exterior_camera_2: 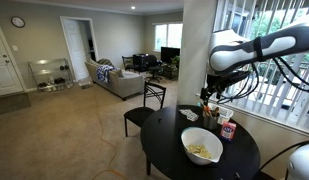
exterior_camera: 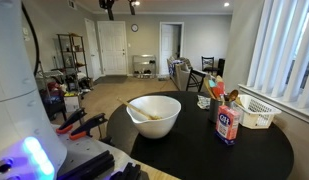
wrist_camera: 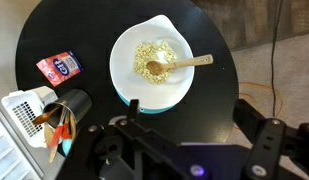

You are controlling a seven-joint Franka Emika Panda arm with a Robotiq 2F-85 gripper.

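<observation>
A white bowl [wrist_camera: 124,62] stands on the round black table [wrist_camera: 89,30], holding small pale yellow pieces [wrist_camera: 152,52]. A wooden spoon [wrist_camera: 184,63] rests in it, its handle reaching over the rim. In exterior view 1 the bowl [exterior_camera: 159,127] is at the left part of the table, the spoon [exterior_camera: 136,109] leaning out to the left. My gripper is open above the table, its fingers wide apart and nothing between them; the bowl lies below it.
A red and white package [exterior_camera: 227,123] stands right of the bowl. Behind it are a dark holder [wrist_camera: 77,101] full of utensils and a white basket [exterior_camera: 256,114] by the window blinds. The table's front part [exterior_camera: 199,158] is bare.
</observation>
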